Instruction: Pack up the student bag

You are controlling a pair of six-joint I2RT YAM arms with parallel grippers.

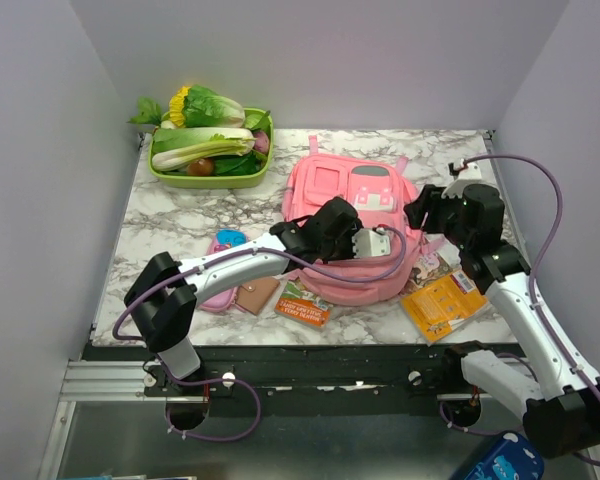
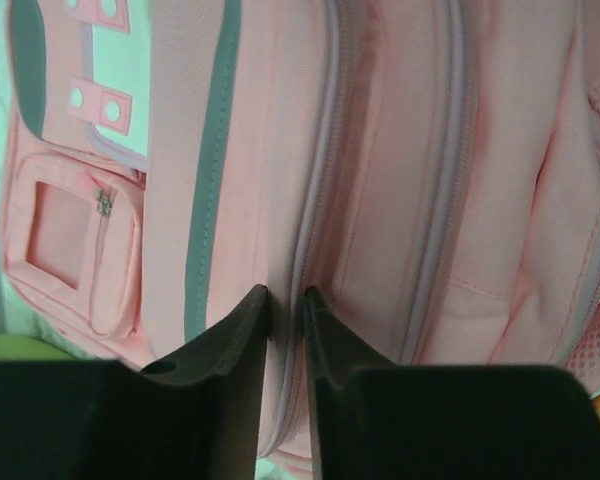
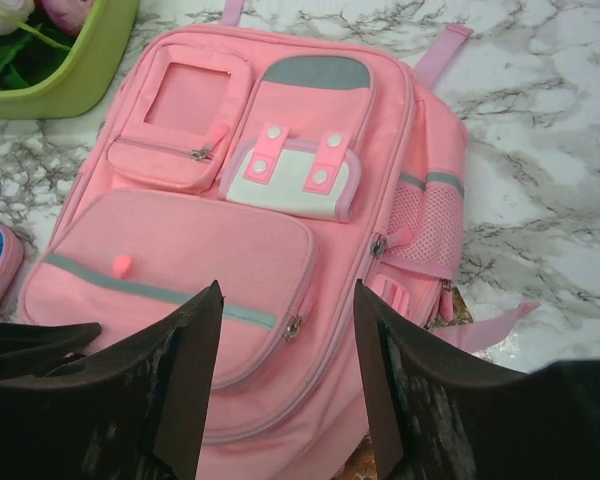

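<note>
The pink backpack (image 1: 355, 178) lies on its back on the marble table, its front pockets facing up. In the left wrist view, a raised zippered edge (image 2: 315, 215) of the bag runs down between the fingertips of my left gripper, which are slightly apart with the seam not yet pinched between them. From above, the left arm covers the bag's lower middle. My right gripper stands open over the bag's right side, nothing between its fingers. An orange-covered booklet (image 1: 303, 305), a brown notebook (image 1: 256, 293) and a yellow book (image 1: 445, 305) lie beside the bag.
A green basket of vegetables (image 1: 212, 182) stands at the back left. A pink case (image 1: 218, 300) and a blue item (image 1: 230, 237) lie left of the bag, partly under the left arm. The far right of the table is clear.
</note>
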